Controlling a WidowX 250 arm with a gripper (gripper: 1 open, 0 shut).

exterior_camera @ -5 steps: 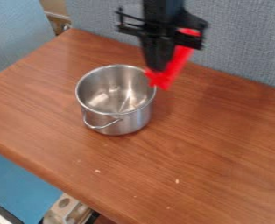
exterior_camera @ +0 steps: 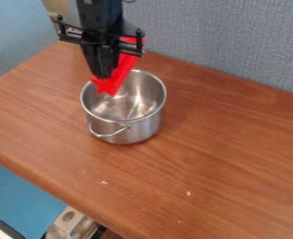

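A steel pot (exterior_camera: pixel 139 117) with a wire handle stands on the wooden table. My dark gripper (exterior_camera: pixel 108 65) hangs over the pot's back left, its fingers pointing down. A red object (exterior_camera: pixel 119 77) is behind the fingers, tilted, its lower end over the pot's opening. The fingertips are dark and overlap the red object, so whether they grip it cannot be told.
The wooden table (exterior_camera: pixel 224 168) is clear to the right and front. A grey textured wall (exterior_camera: pixel 236 37) stands behind. At the lower left, beyond the table edge, are a blue surface and a metal fitting.
My gripper and the red object have moved left, from right of the pot to above its back left. The pot has stayed in place.
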